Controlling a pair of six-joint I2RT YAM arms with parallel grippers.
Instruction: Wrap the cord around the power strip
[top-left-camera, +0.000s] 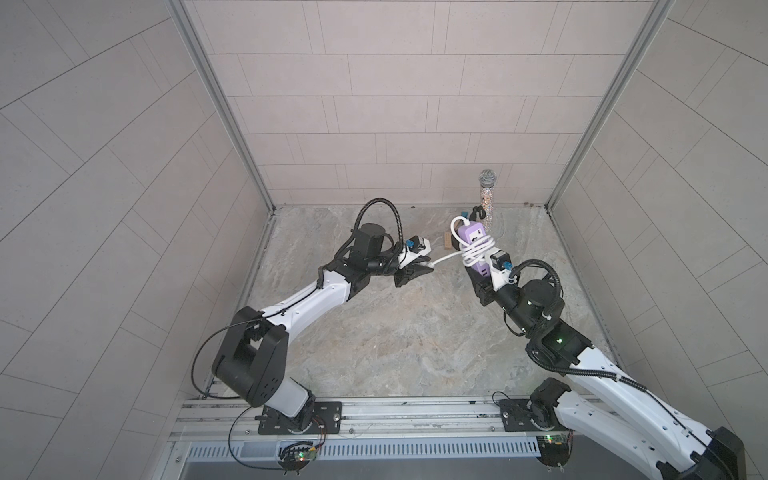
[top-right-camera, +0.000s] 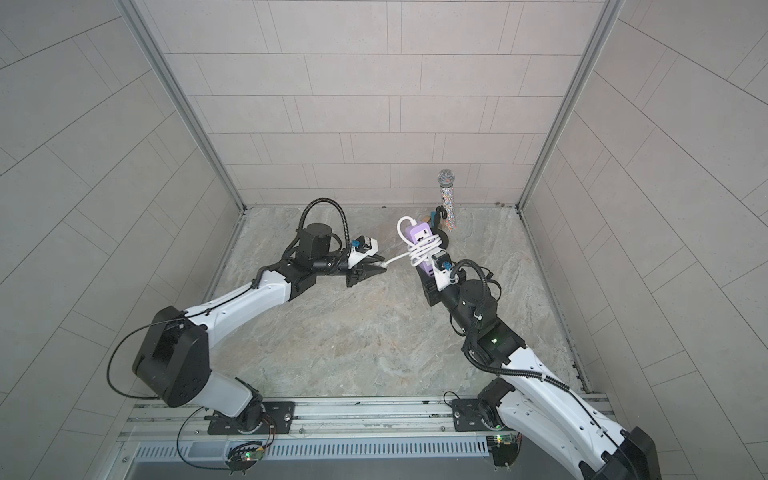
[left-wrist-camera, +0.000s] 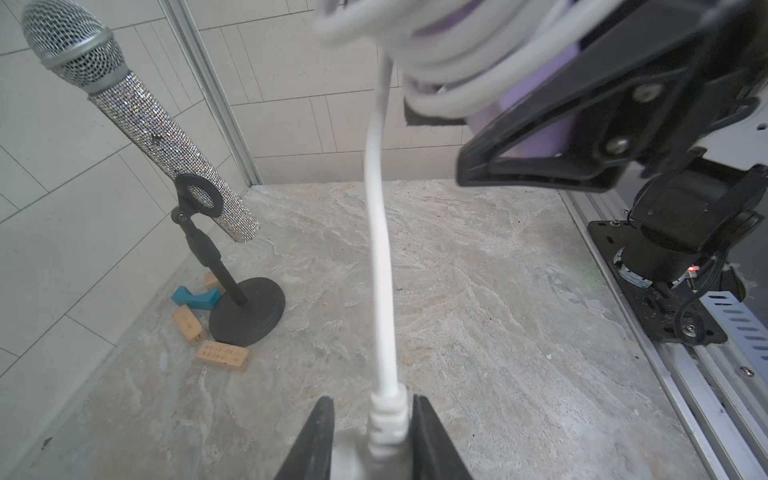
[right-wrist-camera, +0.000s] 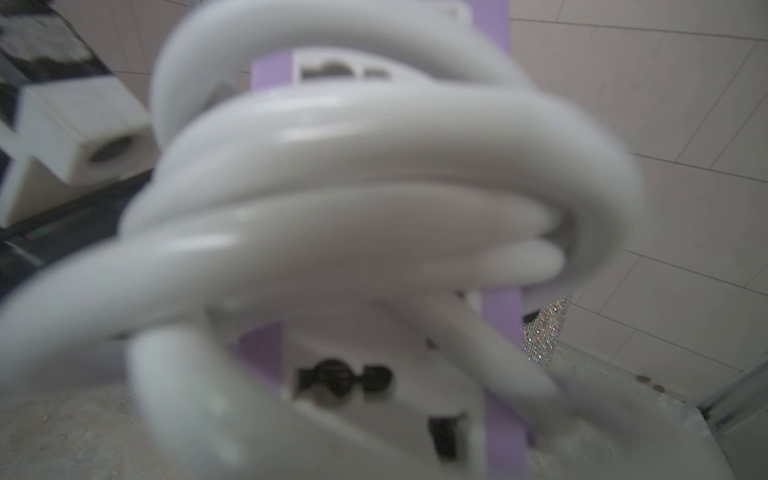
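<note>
The purple-and-white power strip is raised above the table, tilted, with my right gripper shut on its lower end. Several loops of the white cord circle its middle, and they fill the right wrist view, hiding that gripper's fingers. One more loop arches at the strip's far end. From the wraps, a straight length of cord runs leftward to my left gripper. There, the cord's thick white end sits between the dark fingers, which close in on both sides of it.
Behind the strip, a glittery microphone stands at the back wall, by a black round-based stand. Small wooden blocks and a teal piece lie near it. The table's front and middle are bare.
</note>
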